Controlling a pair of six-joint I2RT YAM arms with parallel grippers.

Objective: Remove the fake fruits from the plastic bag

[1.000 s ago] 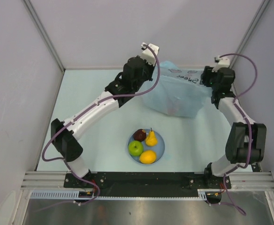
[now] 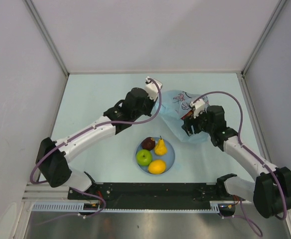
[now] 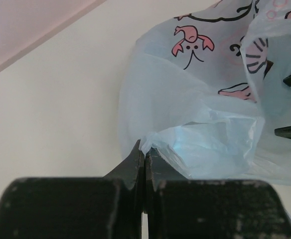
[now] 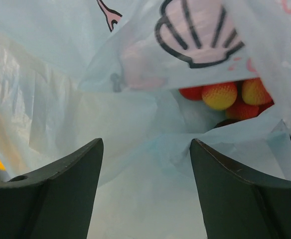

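Observation:
The crumpled pale-blue plastic bag [image 2: 178,114] lies at the back right. My left gripper is shut on a corner of it. My right gripper stands open over the bag's opening, its fingers among the folds. Inside, red-yellow fake fruits [image 4: 219,94] and a dark one show past the right finger. A blue plate [image 2: 168,158] holds an apple [image 2: 144,157], a pear [image 2: 160,147], a lemon [image 2: 156,167] and a dark fruit [image 2: 148,143].
The white table [image 2: 90,87] is otherwise clear at the left and back. The plate sits at the front middle, below both arms.
Both grippers came down from the back, lowering the bag.

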